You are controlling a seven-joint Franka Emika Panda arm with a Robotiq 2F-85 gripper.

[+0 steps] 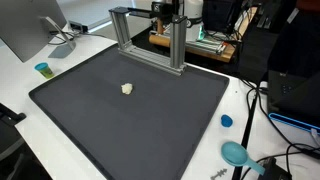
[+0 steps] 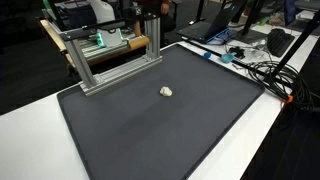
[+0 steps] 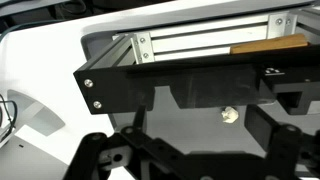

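A small pale beige lump (image 1: 127, 88) rests on the dark grey mat (image 1: 110, 125) in exterior view 1. The same lump (image 2: 165, 91) shows in exterior view 2, in front of a silver metal frame (image 2: 120, 70). From the wrist, my gripper is open, its dark fingers wide apart and nothing held between them. Below, the lump (image 3: 230, 114) appears between the finger lines, nearer the right one and apart from both. A black bar (image 3: 190, 85) of the frame crosses the wrist view just above the fingertips. In the exterior views I cannot clearly make out the gripper.
Inside the frame lies a brown wooden piece (image 3: 268, 45). A green-blue cup (image 1: 44, 70) stands on the white table, with a blue round item (image 1: 227, 121) and a turquoise ladle-like item (image 1: 240, 155) on the opposite side. Most of the mat is bare.
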